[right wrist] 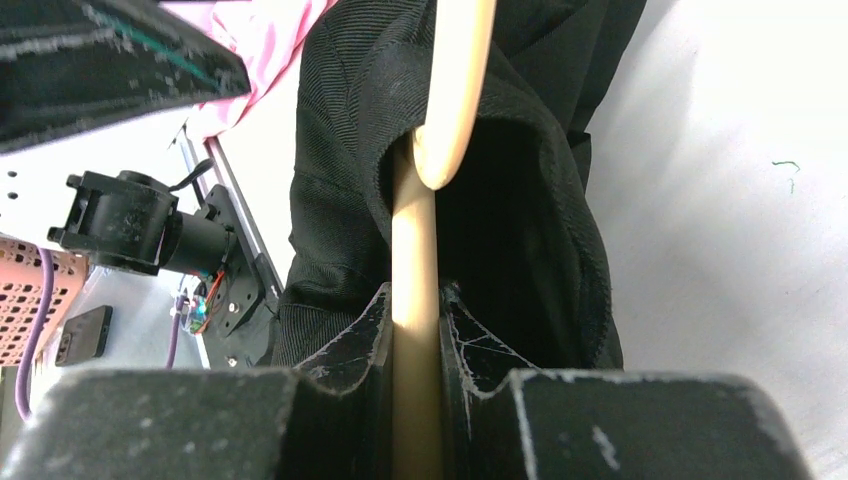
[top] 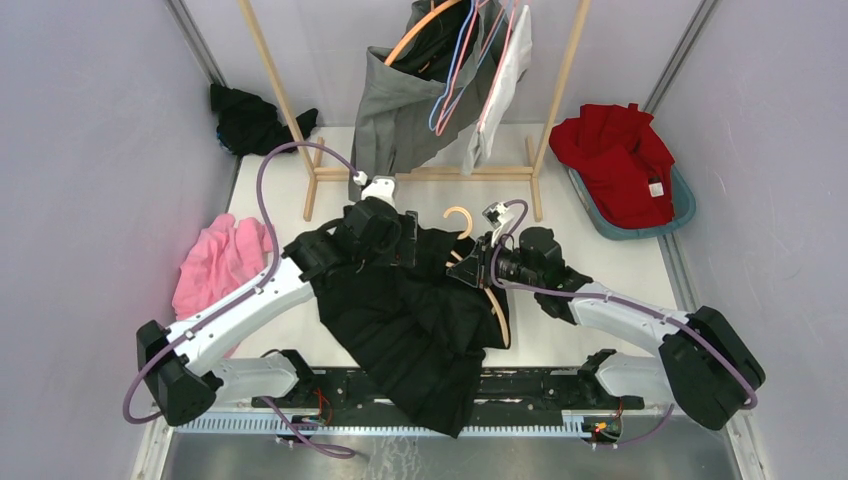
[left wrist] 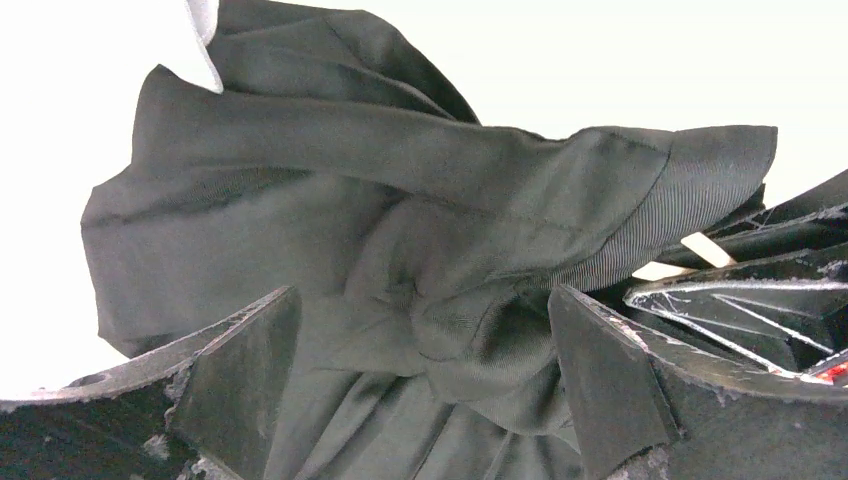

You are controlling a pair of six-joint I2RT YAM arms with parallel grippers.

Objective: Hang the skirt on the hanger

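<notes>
The black skirt [top: 410, 320] lies spread over the middle of the table, its lower end hanging past the front edge. A light wooden hanger [top: 497, 312] runs partly into the skirt's opening, its hook [top: 459, 213] pointing to the back. My right gripper is shut on the hanger's bar [right wrist: 414, 250], with the skirt's waistband [right wrist: 560, 190] around the bar just ahead. Above the skirt's left part, my left gripper stands open with wide-apart fingers; dark folds [left wrist: 430, 240] lie below them and nothing is held. The hanger's far end is hidden in the cloth.
At the back, a wooden rack [top: 420, 174] bears a grey garment [top: 390, 110] and several hangers. Pink cloth [top: 220, 262] lies at the left, a black bundle [top: 250, 122] behind it. A teal basket [top: 640, 233] with red clothing [top: 620, 165] stands back right.
</notes>
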